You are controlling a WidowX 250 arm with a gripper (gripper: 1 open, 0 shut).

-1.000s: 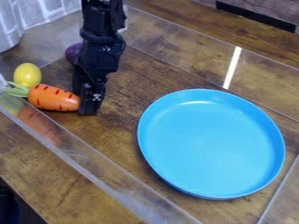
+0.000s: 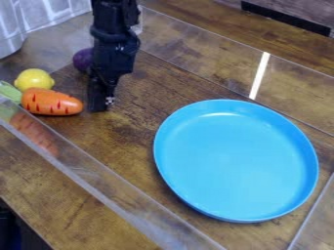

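Note:
My black gripper (image 2: 102, 101) is low over the wooden table at the left, its tips just right of an orange toy carrot (image 2: 50, 103) with a pale green top. The gripper looks shut, with nothing visible between its fingers. A yellow lemon (image 2: 34, 80) lies behind the carrot, and a purple object (image 2: 82, 60) is partly hidden behind the arm.
A large blue plate (image 2: 235, 156) takes up the right of the table (image 2: 163, 88). A clear barrier (image 2: 98, 186) runs along the front left. A white patterned cloth hangs at the back left. The middle back is clear.
The carrot has moved left, away from the plate, and my gripper has shifted slightly left and up in the view. The lemon has shifted slightly.

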